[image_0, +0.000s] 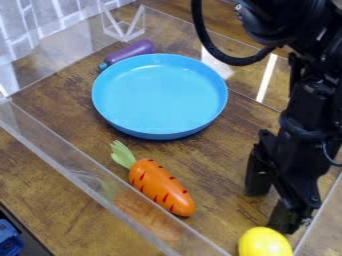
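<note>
My black gripper (278, 195) reaches down on the right side of the camera view, its fingers low over the wooden board just behind a yellow lemon-like object (265, 243) at the bottom edge. The fingers look apart, with nothing visible held between them. An orange toy carrot (159, 186) with a green top lies to the left of the gripper. A blue plate (159, 95) sits at the upper left of the board.
A purple eggplant-like object (124, 55) lies behind the plate. A pale object (211, 73) is partly hidden behind the arm. Clear plastic walls border the board at left and front. Bare wood lies between carrot and gripper.
</note>
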